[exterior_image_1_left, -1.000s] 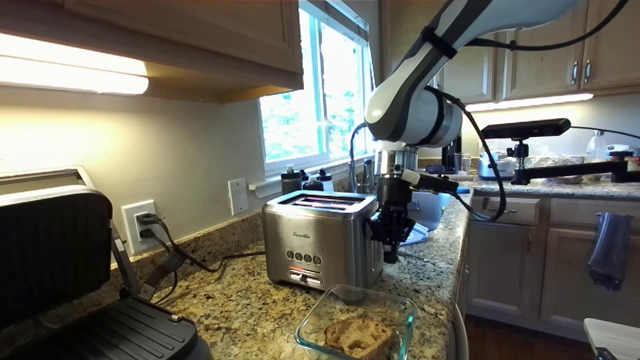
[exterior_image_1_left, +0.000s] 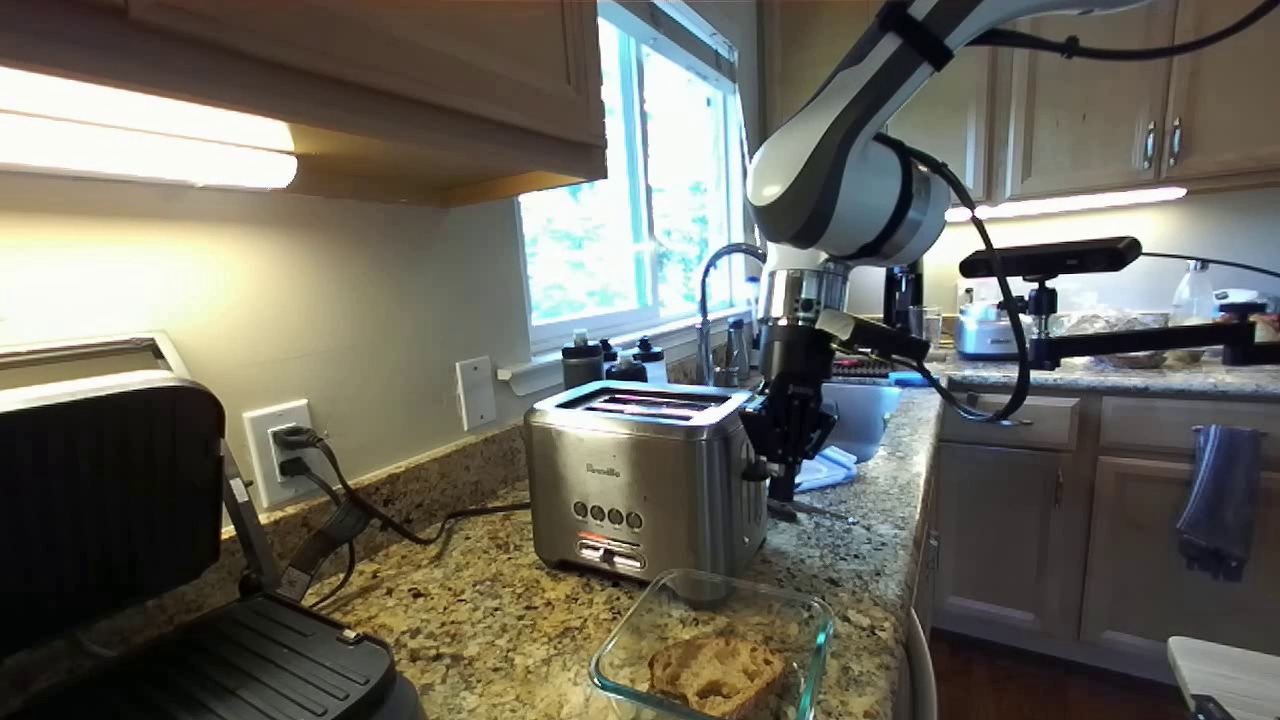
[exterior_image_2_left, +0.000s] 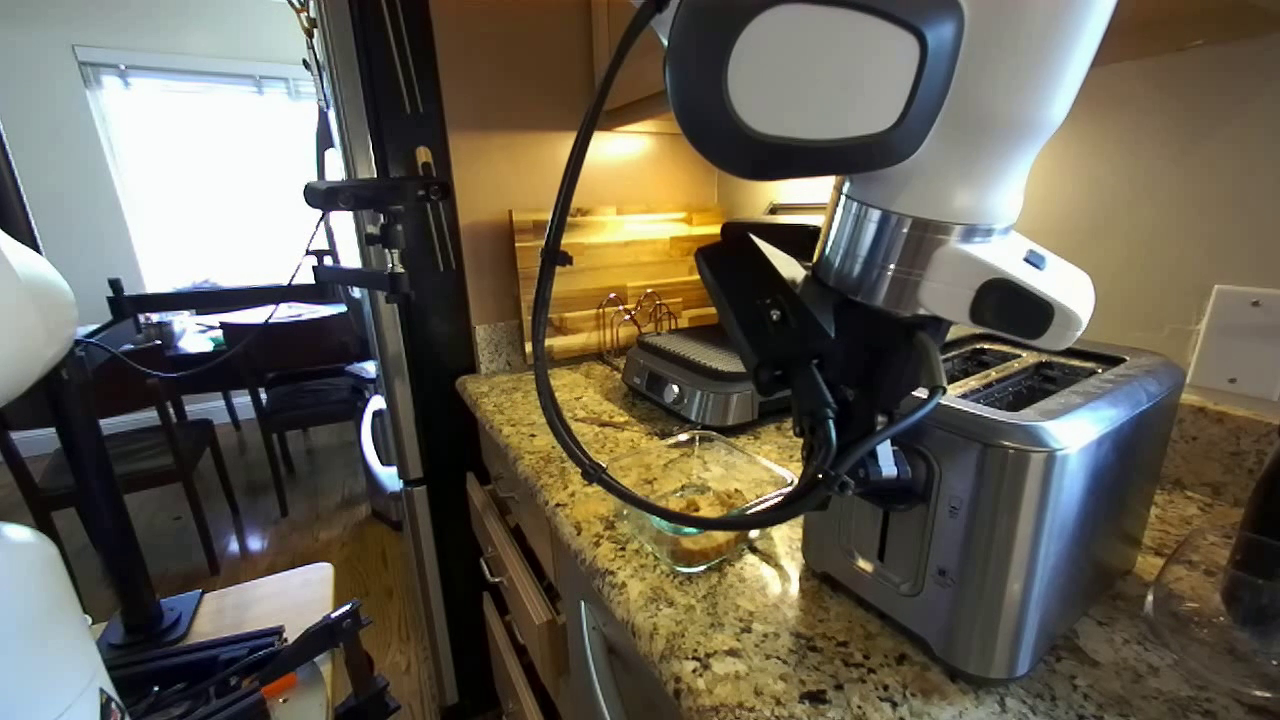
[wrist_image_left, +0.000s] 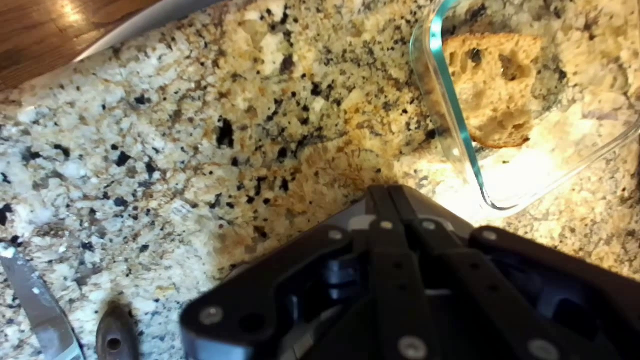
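Beside the lever end of the silver toaster (exterior_image_1_left: 648, 480), my gripper (exterior_image_1_left: 782, 490) points down, its fingertips above the counter. The wrist view shows both fingers pressed together with nothing between them, so the gripper is shut. A dark lever knob (exterior_image_1_left: 753, 470) shows at the toaster's side, close to the fingers; whether they touch cannot be told. Small lights glow at the toaster's front base. The top slots (exterior_image_2_left: 1020, 374) look empty from this angle. A slice of bread (wrist_image_left: 495, 90) lies in a glass dish (wrist_image_left: 459, 123) in front of the toaster.
An open grill press (exterior_image_1_left: 216, 636) stands at the left. A knife (wrist_image_left: 42, 306) lies on the counter near the gripper. Behind the arm are a blue cloth (exterior_image_1_left: 828, 468) and a bowl (exterior_image_1_left: 858, 418). Bare granite (wrist_image_left: 198, 150) lies between dish and counter edge.
My gripper has risen and the arm has shifted slightly to the right in exterior view 1. The dark lever knob now shows. Toaster, dish and bread have not moved.
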